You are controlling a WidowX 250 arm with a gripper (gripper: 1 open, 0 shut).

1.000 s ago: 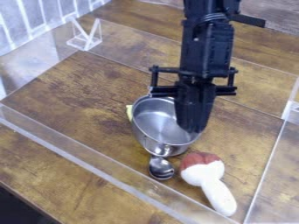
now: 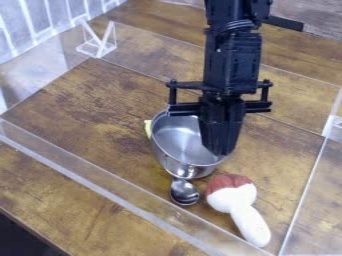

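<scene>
My black gripper [image 2: 221, 135] points down over a steel pot [image 2: 181, 158], its tip at or inside the pot's right part, shut as far as shows, with nothing visible between its fingers. A shiny spoon [image 2: 185, 192] lies just in front of the pot. To its right is a white object with a red-and-white head [image 2: 242, 211], lying on the wooden surface. A small pale yellow item [image 2: 150, 128] is partly hidden behind the pot's left side.
Clear plastic walls border the wooden work surface [image 2: 80, 115], with a clear plastic bracket [image 2: 96, 42] at the back left. The left part of the surface is free.
</scene>
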